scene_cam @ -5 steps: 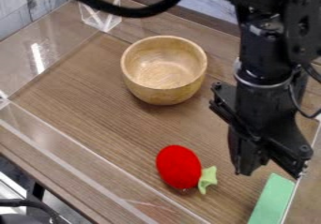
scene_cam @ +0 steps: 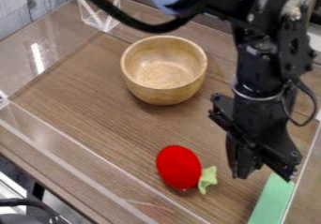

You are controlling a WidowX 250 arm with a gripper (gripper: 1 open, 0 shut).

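My black gripper (scene_cam: 243, 167) hangs at the right of the camera view, shut, with nothing visible between its fingers. Below and left of it lies a red toy vegetable (scene_cam: 177, 165) with a pale green top, on the wooden table (scene_cam: 88, 125). A green board or block (scene_cam: 271, 203) lies at the lower right, under and beside the gripper. An empty wooden bowl (scene_cam: 163, 69) stands at the upper middle, left of the arm.
A clear plastic object (scene_cam: 100, 12) stands at the back left near the table's edge. The left and middle of the table are mostly bare. Dark cables cross the top and the lower left corner.
The arm and gripper have shifted slightly left. The red toy, bowl and green piece have not moved.
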